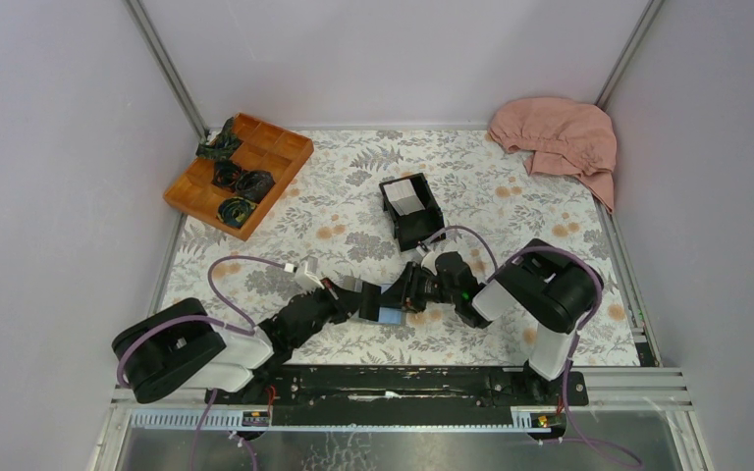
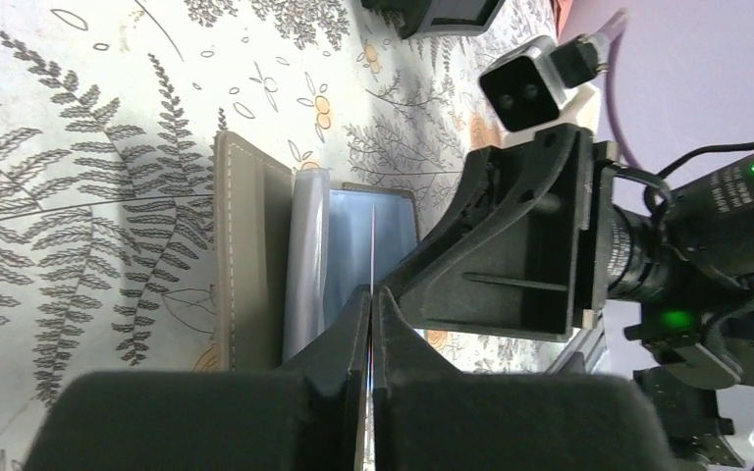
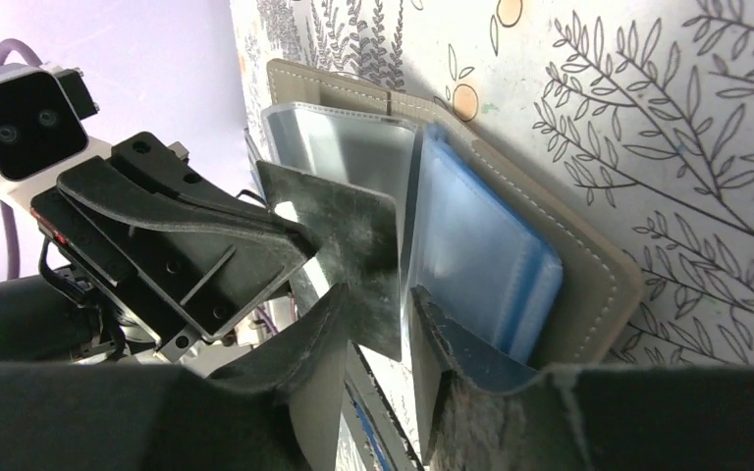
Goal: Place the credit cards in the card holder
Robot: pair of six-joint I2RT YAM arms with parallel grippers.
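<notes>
The card holder [image 3: 584, 270] lies open on the table, a grey-beige stitched cover with clear, bluish sleeves [image 3: 481, 235]. My left gripper is shut on a black card, which shows edge-on in the left wrist view and as a dark panel in the top view. The card stands over the holder, beside the sleeves; whether its lower edge is inside one cannot be told. Across from it, my right gripper is part open at the holder, a gap between its dark fingers; no card shows gripped there.
Behind the holder stands an open black box [image 1: 412, 211] with a pale insert. At the back left is an orange divided tray [image 1: 275, 157] with dark coiled items. A pink cloth [image 1: 555, 137] lies at the back right. The patterned table around these is clear.
</notes>
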